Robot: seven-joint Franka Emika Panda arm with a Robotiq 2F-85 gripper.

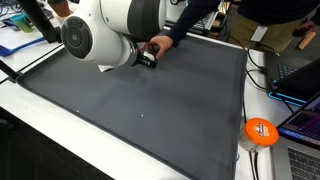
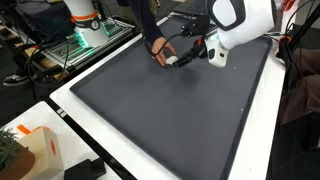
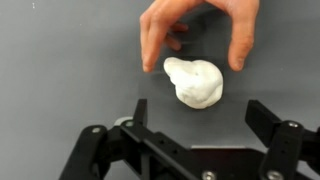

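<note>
A small white lump (image 3: 195,81) lies on the dark grey mat, just ahead of my gripper in the wrist view. The gripper's two black fingers stand wide apart, and nothing is between them. A person's hand (image 3: 195,22) reaches in from the far side, its fingers spread around the lump; I cannot tell whether they touch it. In exterior view 2 the hand (image 2: 161,49) is beside the white lump (image 2: 171,60), close to the gripper (image 2: 190,60). Exterior view 1 shows the hand (image 1: 159,45) behind the gripper, with the lump mostly hidden.
The dark mat (image 1: 180,110) is bare over its front and middle. An orange-lidded jar (image 1: 260,132) and laptops stand along the right in exterior view 1. A plant pot (image 2: 14,158) is at the near left in exterior view 2.
</note>
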